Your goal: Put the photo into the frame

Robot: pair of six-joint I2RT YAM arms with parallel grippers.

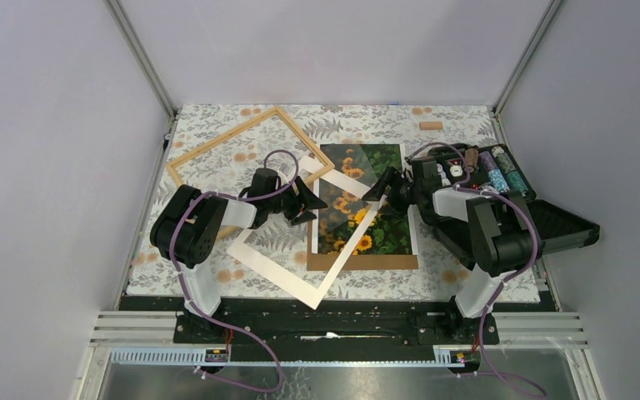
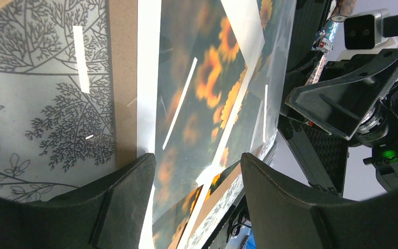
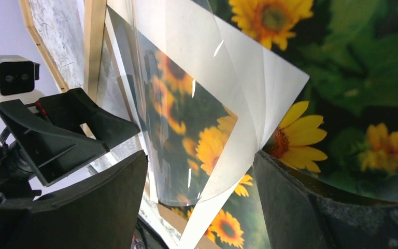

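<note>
The sunflower photo (image 1: 392, 237) lies on a brown backing board (image 1: 362, 262) at the middle of the table. Across its left part slants a white mat border (image 1: 279, 275). A curved clear sheet (image 3: 228, 78) overlies the photo and mat. The wooden frame (image 1: 225, 136) rests at the back left, partly behind my left arm. Over the photo's left edge, my left gripper has its fingers apart, with no grip on anything visible. By the mat's right corner (image 3: 298, 78), my right gripper is open; its right fingertip is close to the mat's edge, contact unclear.
An open black case (image 1: 562, 229) with rolled items stands at the right, beside my right arm. A small wooden block (image 1: 431, 126) lies at the back right. My two grippers are close together. Patterned table surface (image 1: 367, 122) is free behind the photo.
</note>
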